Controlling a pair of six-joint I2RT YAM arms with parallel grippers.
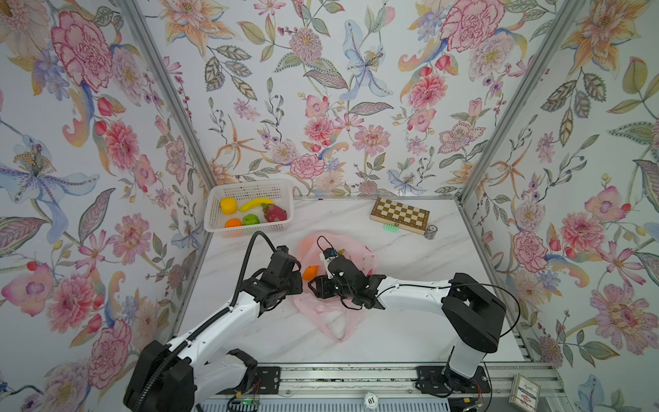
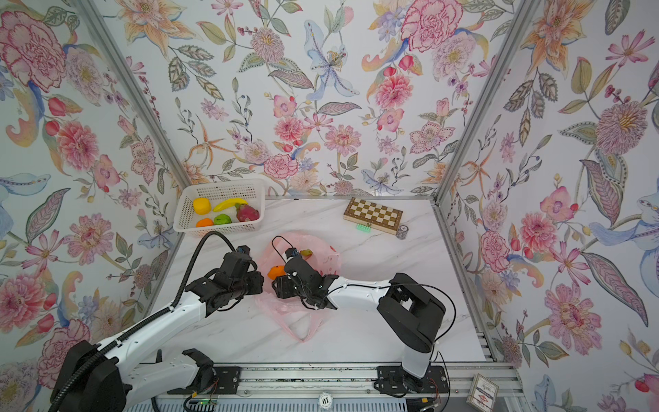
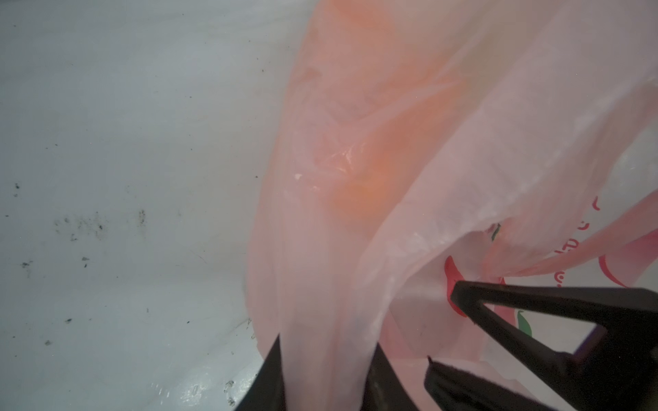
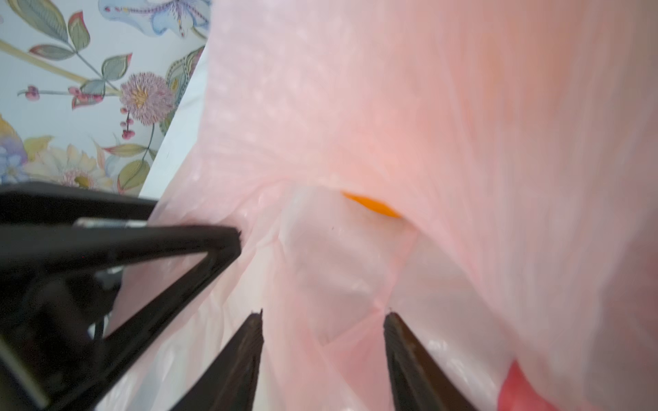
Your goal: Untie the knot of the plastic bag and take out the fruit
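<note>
The pink plastic bag (image 1: 333,328) lies spread on the table, its mouth loose and its handles toward the front. Inside sit an orange fruit (image 1: 311,272) and, partly behind the right arm, a yellow-green fruit (image 2: 306,253). My left gripper is at the bag's left edge, fingers apart, a fold of pink film running between them. Over the bag's middle is my right gripper, its fingers spread with film beyond them; no fruit is between them. Each wrist view shows the other gripper close by. No knot can be made out.
A white basket (image 1: 214,218) at the back left holds several fruits. A chessboard box (image 1: 400,215) and a small metal tin (image 1: 431,232) stand at the back right. The table to the bag's right is clear.
</note>
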